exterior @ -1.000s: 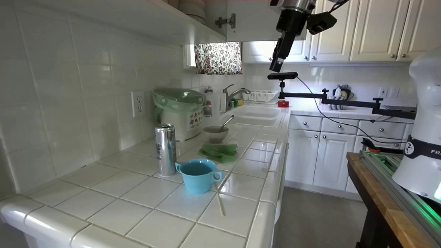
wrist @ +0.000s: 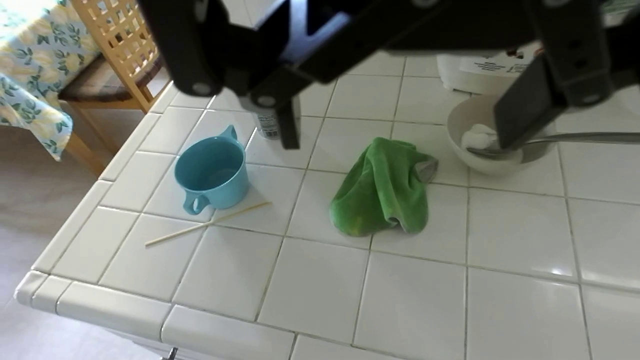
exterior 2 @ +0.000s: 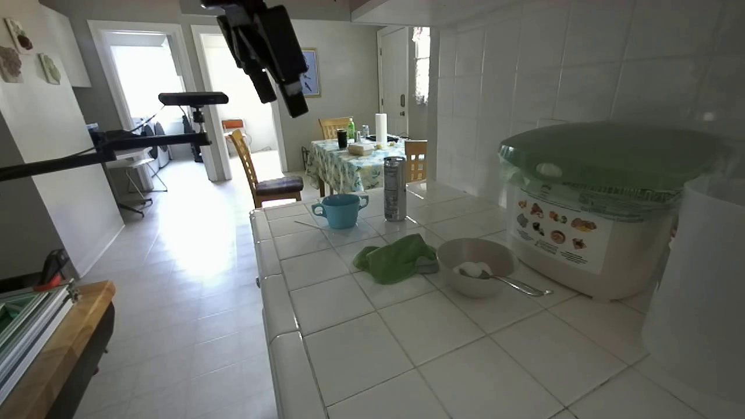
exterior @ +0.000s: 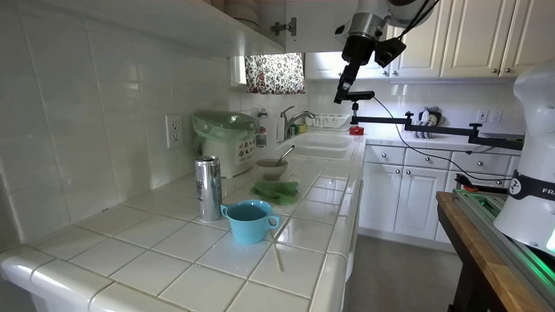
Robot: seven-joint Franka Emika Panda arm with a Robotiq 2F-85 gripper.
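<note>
High above the tiled counter hangs my gripper, its fingers spread wide with nothing between them in the wrist view. Below it lies a crumpled green cloth, well clear of the fingers. To the cloth's left in the wrist view stands a blue two-handled cup, upright and seemingly empty. A thin stick rests on the tiles beside the cup. The silver can stands upright close to the cup; a finger partly covers it in the wrist view. A pale bowl holds a spoon and something white.
A tub with a green lid stands against the wall. An open cabinet door and shelf overhang the counter. A camera on a black arm reaches in near the gripper. Front tiles are bare.
My gripper has come slightly lower and to the left in exterior view 1, and its wrist has turned. The objects on the counter have not moved.
</note>
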